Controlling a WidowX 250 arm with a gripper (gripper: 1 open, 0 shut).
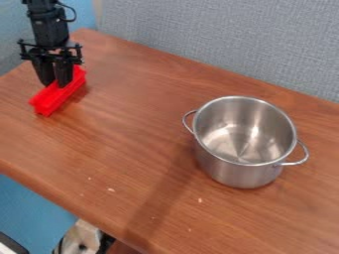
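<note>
A red oblong object [55, 97] lies on the wooden table at the upper left. My black gripper [56, 76] is down over its upper part, fingertips at or on it; whether they grip it is hard to tell. A steel pot [243, 174] with two wire handles stands on the right half of the table.
The table [133, 119] is bare between the red object and the pot. A grey padded wall runs behind it, and blue surfaces border its left side.
</note>
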